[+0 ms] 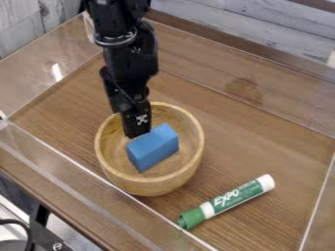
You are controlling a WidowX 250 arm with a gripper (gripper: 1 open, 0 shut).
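My black gripper [132,121] hangs from the top of the camera view over the back left part of a round wooden bowl [189,169], its fingers pointing down, open, with nothing visible held. A blue block [153,147] lies inside the bowl, just in front of and right of the fingers. Whether a fingertip touches the bowl cannot be told.
A green and white marker-like tube [228,201] lies on the wooden table [256,108] to the front right of the bowl. The back and right of the table are clear. Cables show at the lower left edge.
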